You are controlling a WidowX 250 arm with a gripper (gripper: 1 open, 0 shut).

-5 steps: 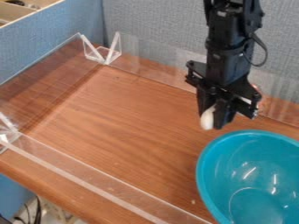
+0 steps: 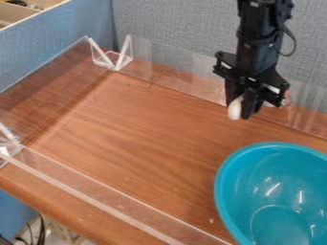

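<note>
The black robot gripper (image 2: 246, 100) hangs at the upper right over the wooden table, shut on a small white object (image 2: 235, 109) that shows below its fingers. Below and to the right of it sits a large blue bowl (image 2: 274, 201), empty as far as it shows, cut off by the view's edge.
The wooden table (image 2: 141, 144) is clear on the left and middle. A transparent rim with white corner brackets (image 2: 113, 59) borders it. A grey padded wall (image 2: 173, 29) stands behind, with cables at the lower left.
The gripper has moved up and back, away from the blue bowl, with the white object in it. The bowl is unmoved.
</note>
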